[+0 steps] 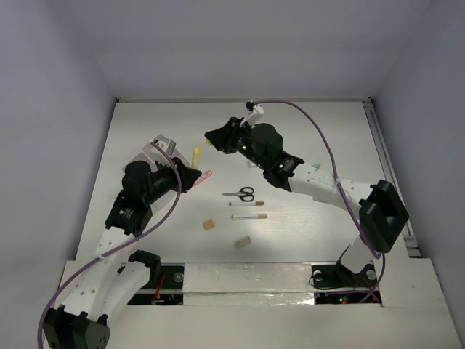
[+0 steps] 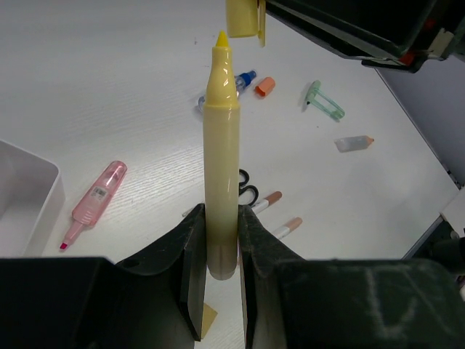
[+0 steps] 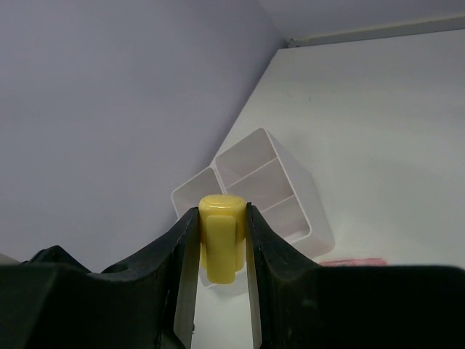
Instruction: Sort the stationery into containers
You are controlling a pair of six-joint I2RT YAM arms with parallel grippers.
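Note:
Upright in my left gripper is a yellow highlighter [image 2: 221, 145], its tip bare; the gripper is shut on it. My right gripper is shut on a yellow cap, which in the left wrist view hangs just above the highlighter's tip. The white divided container [image 3: 290, 182] sits at the left of the table, partly behind the left arm in the top view. Pink marker [image 2: 98, 196], scissors [image 1: 238, 194], two pens [image 1: 247, 204], blue bottle [image 2: 245, 80], orange cap [image 2: 264, 86] and green clip [image 2: 325, 100] lie loose.
A yellow block [image 1: 208, 225] and a grey eraser [image 1: 243, 242] lie near the front. A grey tube [image 2: 353, 143] lies at the right. The walls enclose the table [image 1: 305, 233] at left, back and right.

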